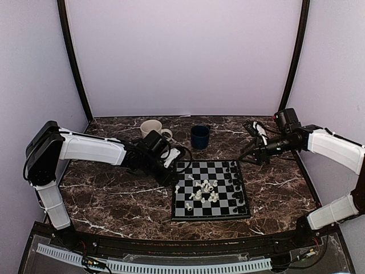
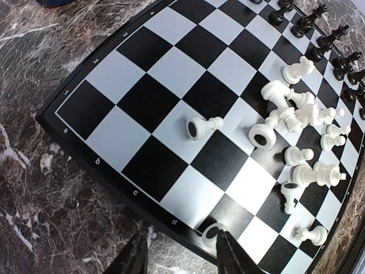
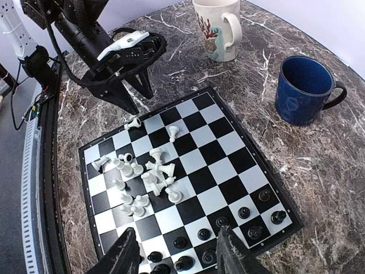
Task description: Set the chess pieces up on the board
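The chessboard [image 1: 191, 214] lies on the table. Black pieces [image 3: 204, 234] stand in rows along its right side. White pieces [image 2: 285, 105] lie jumbled with some upright near the middle. One white pawn-like piece [image 2: 197, 128] lies on its side, apart from the cluster. Another white piece rests at the board's left edge, partly behind a finger in the left wrist view. My left gripper is open above that edge, nothing between its fingers. My right gripper, also open and empty, hangs beyond the board's right side in the top view.
Behind the board stand a blue mug [image 3: 305, 91] and a white mug [image 3: 219, 28], the latter further left. Bare marble table [image 1: 108, 200] extends left of the board, and also right of it.
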